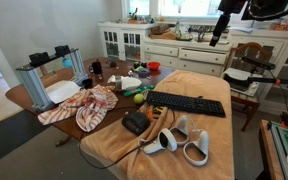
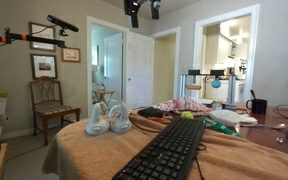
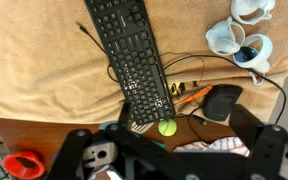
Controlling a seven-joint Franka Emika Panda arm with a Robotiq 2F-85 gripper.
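Note:
High over the table, my gripper (image 1: 212, 36) hangs well clear of everything on it. In the wrist view its fingers (image 3: 102, 150) are spread wide apart, and nothing is held between them. Below lies a black keyboard (image 3: 136, 55) on an orange-brown cloth (image 3: 44, 65). White VR controllers with ring-shaped loops (image 3: 234, 35) rest on the cloth beside it. A black pouch-like object (image 3: 222, 101) and a yellow-green ball (image 3: 167, 127) lie near the cloth's edge. The far exterior view catches only the gripper's underside (image 2: 141, 12) at the top.
On the wooden table a striped cloth (image 1: 87, 106) lies crumpled near a silver two-post stand (image 1: 52, 82) with black tops. A red round object (image 1: 153, 66) sits at the far edge. A black cable (image 3: 209, 57) crosses the cloth. Free cloth surrounds the keyboard's far end.

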